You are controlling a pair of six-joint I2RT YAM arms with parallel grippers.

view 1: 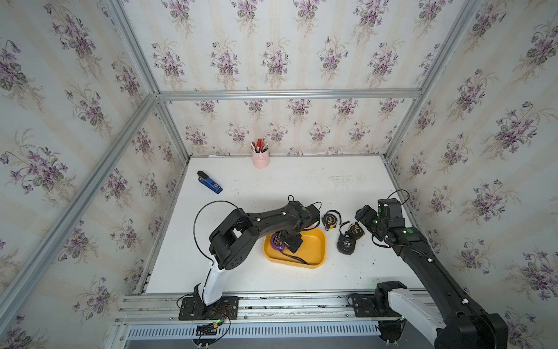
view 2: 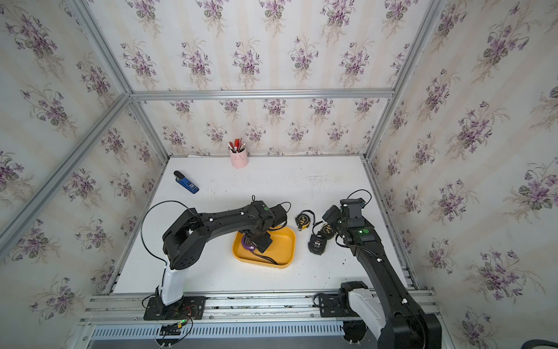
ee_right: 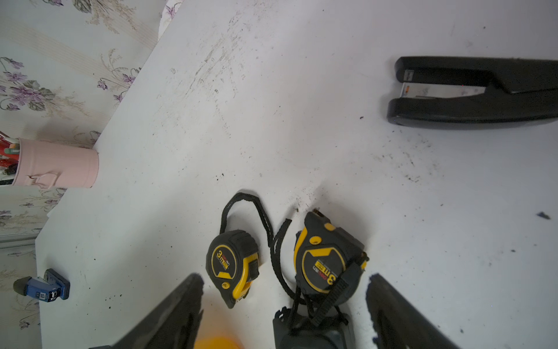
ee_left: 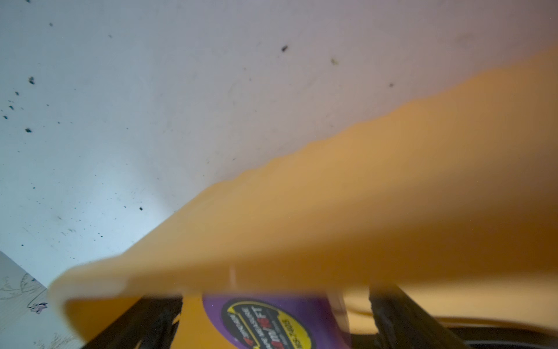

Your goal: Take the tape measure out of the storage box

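Note:
The yellow storage box (view 1: 314,250) holds a purple tape measure (view 1: 276,240) with a dark strap. My left gripper is down in the box, open, with the purple tape's labelled face between its fingers; the box wall fills much of that wrist view. Three more tape measures rest outside, right of the box: two yellow-black ones (ee_right: 232,261) (ee_right: 326,261) and a black one (ee_right: 312,332). My right gripper hangs above them, open, holding nothing.
A blue stapler (view 1: 209,181) and a pink pen cup (view 1: 260,157) stand toward the back. A black stapler (ee_right: 476,93) lies on the right side, mostly hidden by the right arm in the top views. The table's back middle is clear.

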